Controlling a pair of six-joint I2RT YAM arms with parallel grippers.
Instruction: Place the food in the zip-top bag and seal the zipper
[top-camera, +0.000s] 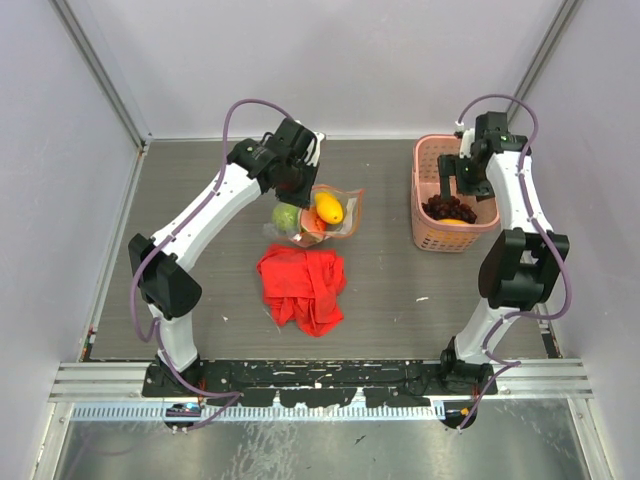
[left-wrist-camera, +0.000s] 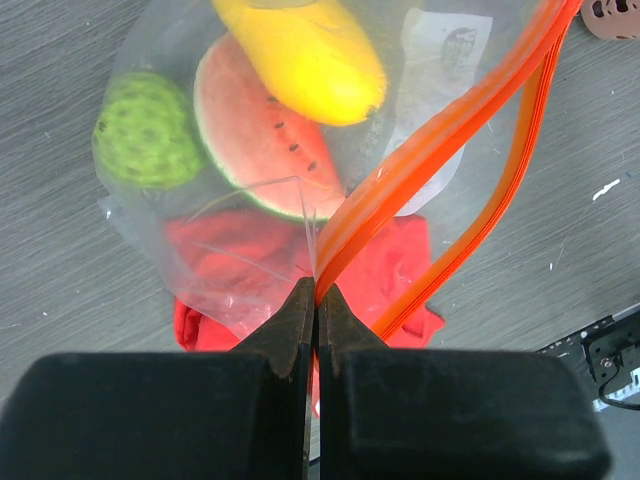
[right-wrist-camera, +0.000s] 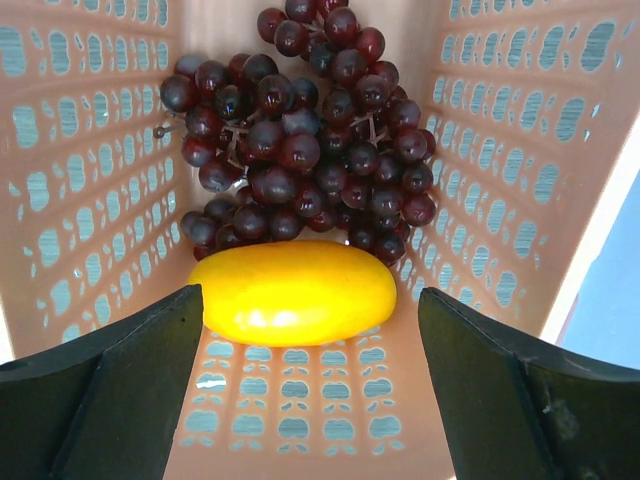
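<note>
The zip top bag (left-wrist-camera: 140, 230) with orange zipper holds a green item (left-wrist-camera: 148, 130), a watermelon slice (left-wrist-camera: 265, 140) and a yellow mango (left-wrist-camera: 315, 75). My left gripper is shut on the bag's edge by the zipper. My right gripper is open over the pink basket (right-wrist-camera: 90, 180), above a yellow fruit (right-wrist-camera: 290, 290) and dark grapes (right-wrist-camera: 310, 160), nothing held.
A crumpled red cloth (top-camera: 300, 285) lies on the grey table in front of the bag. Bare table (top-camera: 390, 310) is at the front right, between cloth and basket.
</note>
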